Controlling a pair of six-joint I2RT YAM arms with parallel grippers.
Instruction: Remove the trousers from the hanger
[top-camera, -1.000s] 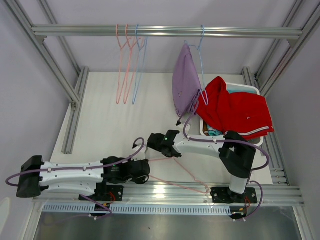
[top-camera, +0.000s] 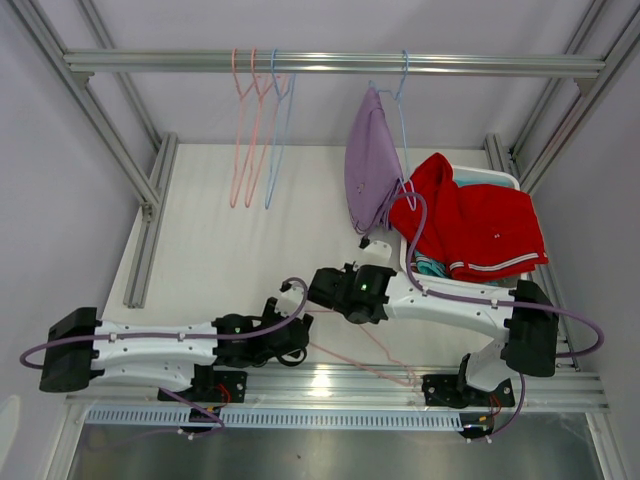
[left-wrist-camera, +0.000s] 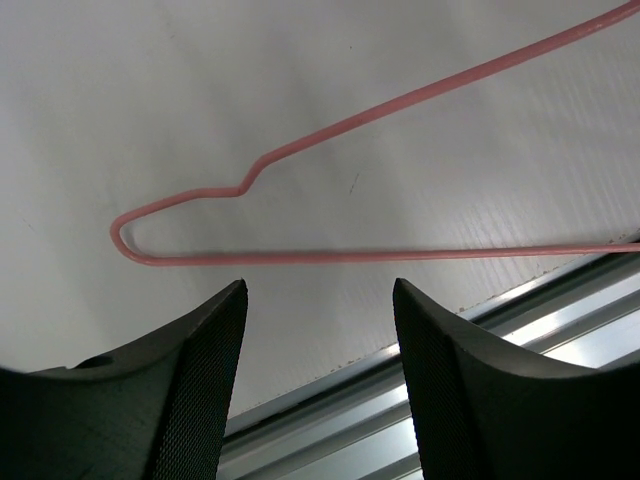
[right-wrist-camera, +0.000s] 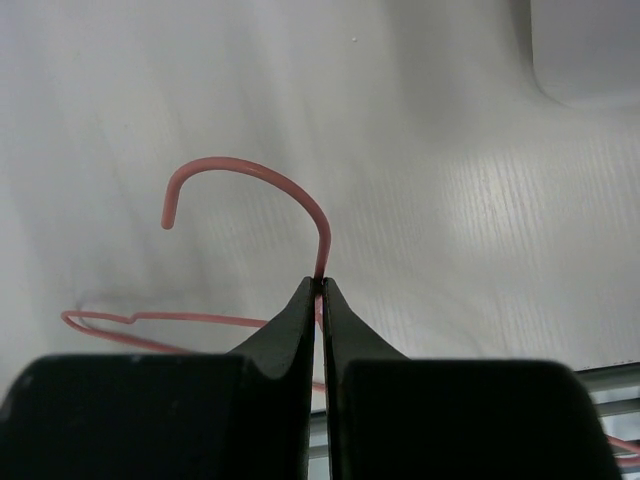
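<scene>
Purple trousers (top-camera: 370, 165) hang on a blue hanger (top-camera: 402, 120) from the rail at upper right. A pink hanger (left-wrist-camera: 380, 255) lies on the white floor. My left gripper hovers over it, open, with nothing between its fingers. My right gripper is shut on the hook (right-wrist-camera: 245, 165) of a pink hanger. In the top view both grippers are low at the centre, partly hidden by their arms.
A white basket with red clothing (top-camera: 490, 225) stands at the right. Pink and blue hangers (top-camera: 250, 130) hang on the rail (top-camera: 330, 62) at left. The floor at centre left is clear.
My right arm has shifted right and toward the front over the last second. My left arm has moved slightly right. The trousers look unchanged.
</scene>
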